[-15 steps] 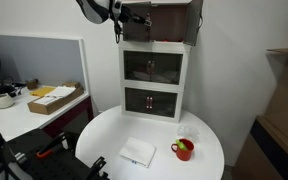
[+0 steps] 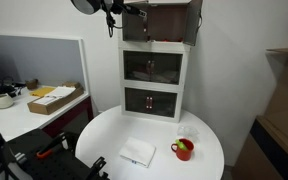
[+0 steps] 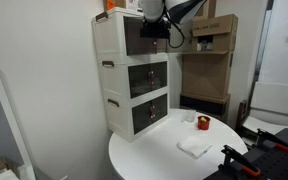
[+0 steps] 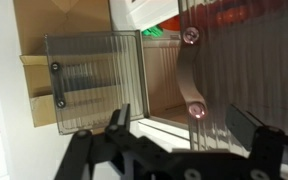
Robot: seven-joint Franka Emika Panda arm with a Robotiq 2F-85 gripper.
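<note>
A tall white cabinet (image 2: 154, 48) with three tiers of dark see-through doors stands at the back of the white round table. In its top tier the right-hand door (image 2: 193, 22) is swung wide open. The other top door (image 4: 239, 70) carries a curved metal handle (image 4: 190, 78). My gripper stands open before this door, its two black fingers apart on either side of the handle's lower end; whether they touch it cannot be told. Beyond the doors, green (image 4: 156, 31) and red items show inside the compartment.
A red mug (image 2: 184, 150) with something green in it, a clear container (image 2: 188, 132) and a white flat pad (image 2: 137, 151) are on the table (image 2: 109, 125). An open cardboard box (image 2: 52, 100) lies at left. Much of the tabletop is free.
In exterior view 1 the arm and gripper have shifted slightly up and to the left at the top compartment. Mug, pad and lower doors look unchanged.
</note>
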